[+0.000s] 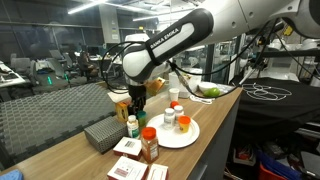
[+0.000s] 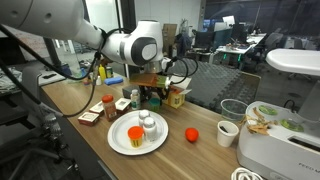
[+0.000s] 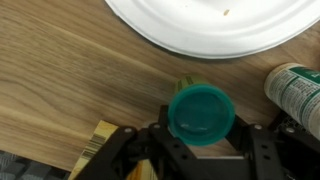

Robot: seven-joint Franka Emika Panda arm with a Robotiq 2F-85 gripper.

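Note:
In the wrist view a bottle with a round green cap [image 3: 201,113] is directly below my gripper, its cap between the two fingertips. Whether the fingers press on the cap or stand clear of it is hard to make out. From the side, the green bottle [image 1: 141,115] shows just under my gripper [image 1: 139,99], beside a white bottle with a green label. The other exterior view has my gripper [image 2: 153,89] behind the plate, with the bottle partly hidden.
A white plate [image 2: 119,142] carries an orange cup [image 2: 136,136] and several white containers. Seasoning jars and boxes [image 1: 128,147] crowd the near side. A red tomato-like thing [image 2: 191,134] and a white cup [image 2: 228,133] sit to the right, with bare wood around them.

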